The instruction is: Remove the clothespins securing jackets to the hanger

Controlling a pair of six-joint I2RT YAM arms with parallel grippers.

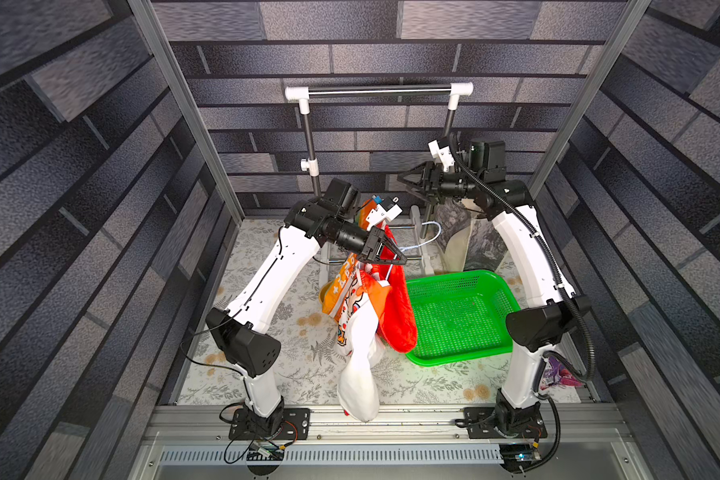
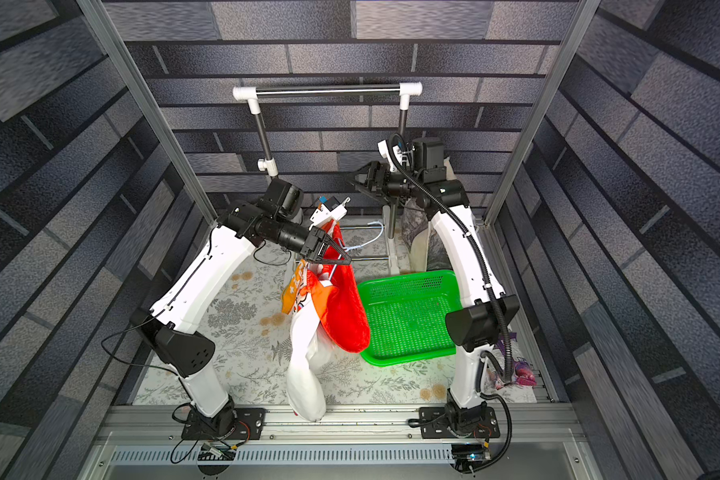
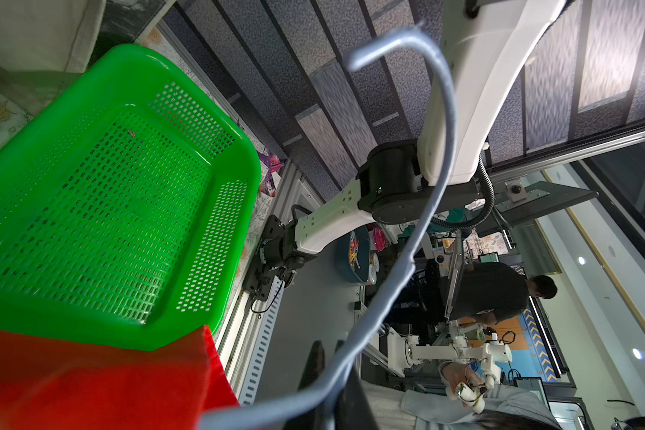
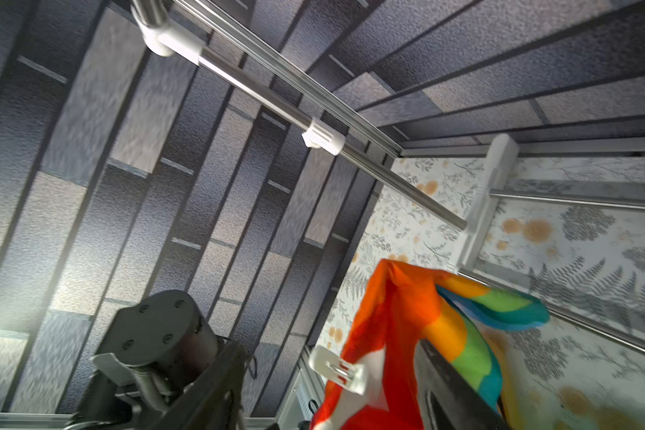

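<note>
My left gripper (image 1: pixel 401 257) is shut on the pale blue wire hanger (image 3: pixel 390 283), whose hook (image 1: pixel 436 232) curves up past the fingertips. Below the grip hang red, orange and white garments (image 1: pixel 396 320), bunched together, with a white padded end trailing toward the table's front edge. What looks like a white clothespin (image 4: pixel 340 369) grips the red fabric in the right wrist view; any other pins are hard to make out. Further back and higher, my right gripper (image 1: pixel 401 177) stands open, apart from the clothes, with nothing between its fingers.
A green perforated basket (image 1: pixel 456 352) sits empty, right of the garments. Behind rises a metal rack with a bare top bar (image 1: pixel 380 91). Purple items (image 1: pixel 562 373) lie by the right arm's base. The table's left side is clear.
</note>
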